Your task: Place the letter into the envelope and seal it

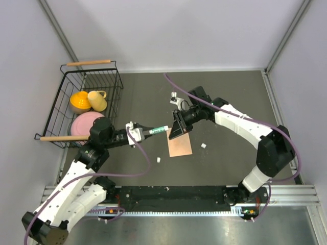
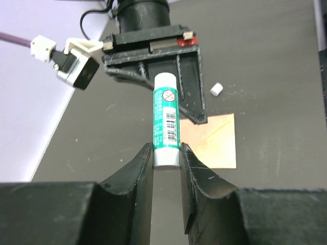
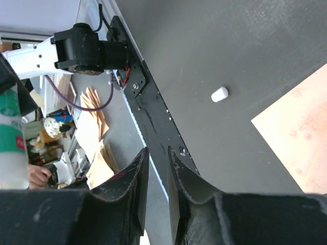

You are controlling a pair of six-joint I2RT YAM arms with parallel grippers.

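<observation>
A glue stick (image 2: 166, 122) with a green label and white ends is gripped by my left gripper, held up near the middle of the workspace. In the top view the stick (image 1: 158, 130) points right toward my right gripper (image 1: 173, 133), whose fingers hang just beyond its end; in the right wrist view it shows at the left edge, outside that finger. Whether the right finger is slightly open is hard to tell. Below lies a pale peach envelope or paper (image 1: 180, 147), partly under the right gripper.
A wire rack (image 1: 53, 117) with a yellow pot, mug and pink plate stands at the left. Small white pieces (image 1: 203, 145) (image 3: 219, 94) lie beside the paper. The grey board is otherwise clear, bounded by walls.
</observation>
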